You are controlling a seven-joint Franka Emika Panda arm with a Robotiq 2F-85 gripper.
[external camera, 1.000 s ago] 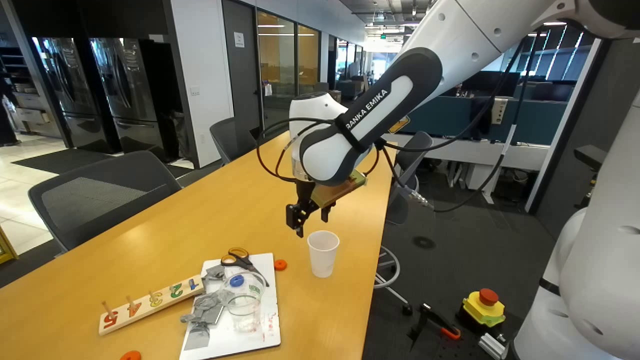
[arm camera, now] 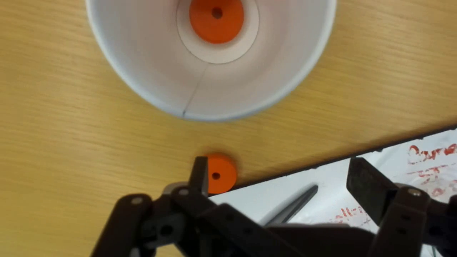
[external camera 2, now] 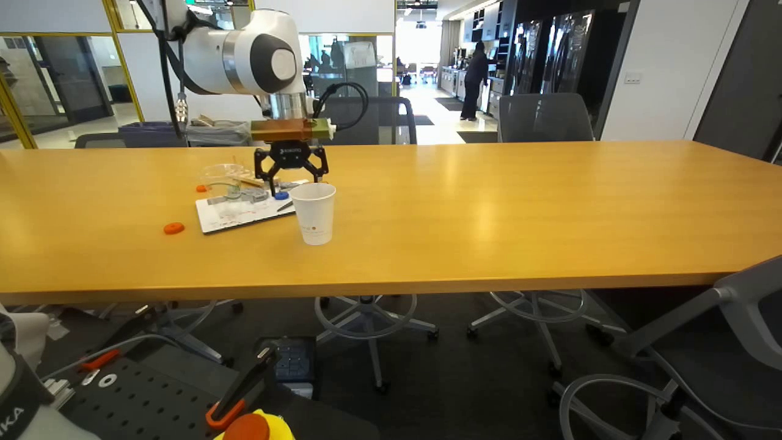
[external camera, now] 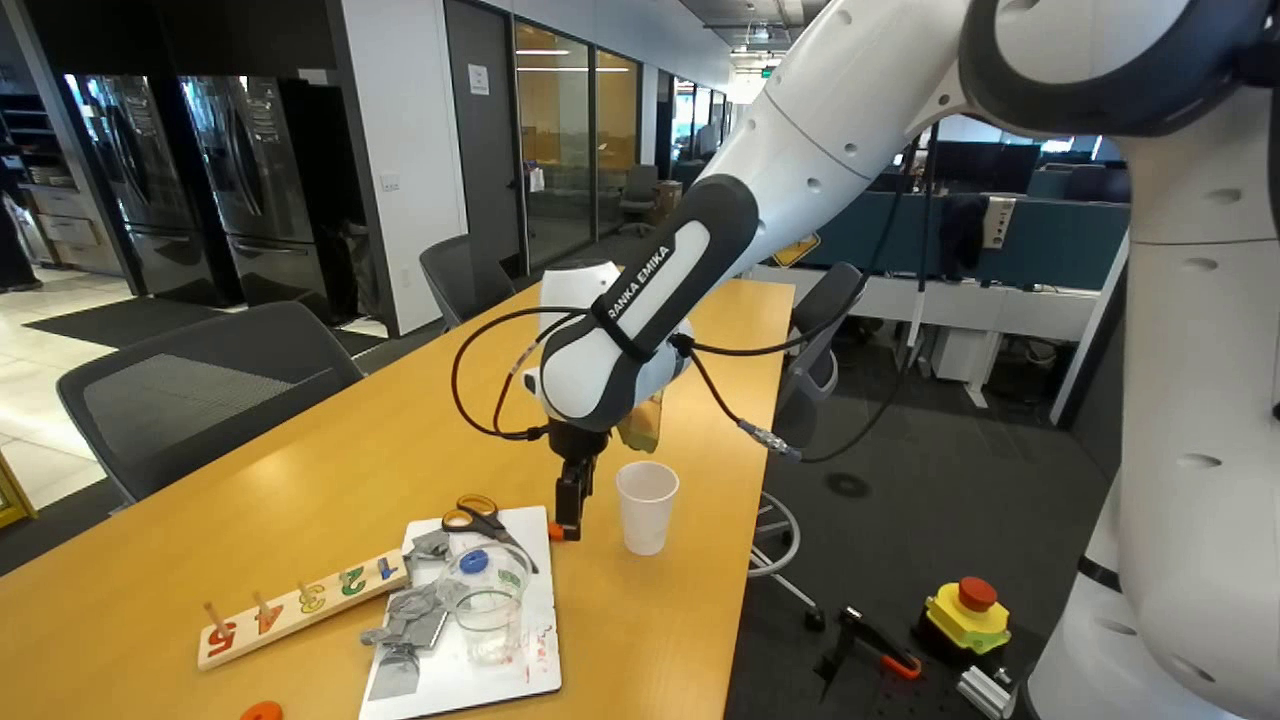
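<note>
A white cup (external camera: 647,510) stands upright on the table, and in the wrist view an orange ring (arm camera: 216,19) lies on its bottom inside. My gripper (external camera 2: 297,187) is open, beside the cup on the whiteboard side, with nothing between its fingers. Close to the left finger, and partly covered by it, a second orange ring (arm camera: 221,173) rests on the table against the edge of the white board (arm camera: 334,180). A further orange ring (external camera 2: 173,228) sits alone on the table.
On the board lie scissors (external camera: 476,518), grey scraps, a clear container (external camera: 489,624) and a blue-topped thing. A wooden number board with pegs (external camera: 306,606) stands left of it. In exterior view 2 the table's right side (external camera 2: 550,212) is free.
My gripper has moved from above and behind the cup down to the left, over the orange ring by the board's edge, and has turned. The cup has not moved.
</note>
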